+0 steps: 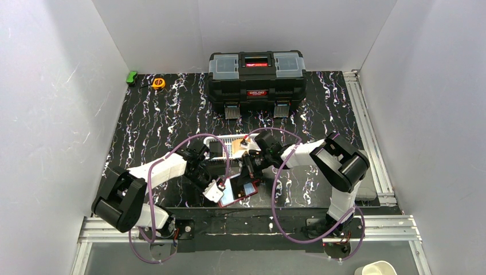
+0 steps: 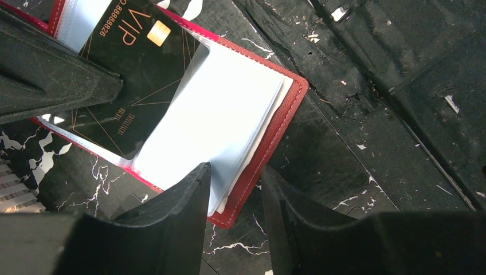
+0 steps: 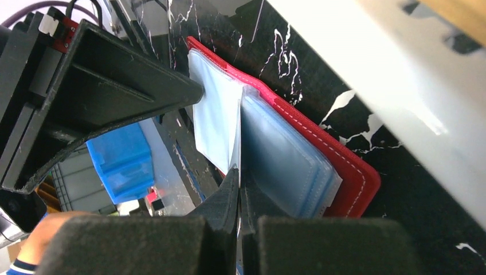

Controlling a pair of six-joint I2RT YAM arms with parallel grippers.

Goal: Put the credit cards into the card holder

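Observation:
The open card holder (image 2: 283, 114), red-brown leather with clear and white sleeves, lies flat on the table near its front edge. A black VIP card (image 2: 129, 80) stands over its middle, its near edge at the mouth of a sleeve; whether it is inside cannot be told. My right gripper is shut on this card, which shows edge-on as a thin line in the right wrist view. My left gripper is part open at the holder's outer end, fingertips apart, with the sleeves' corner reaching between them.
Behind the holder stands a white basket (image 1: 208, 156) with a dark card and a tan item in it, close to the right gripper. A black toolbox (image 1: 257, 83) fills the back. Table on both outer sides is mostly free, with an orange tape and a green item at the back left.

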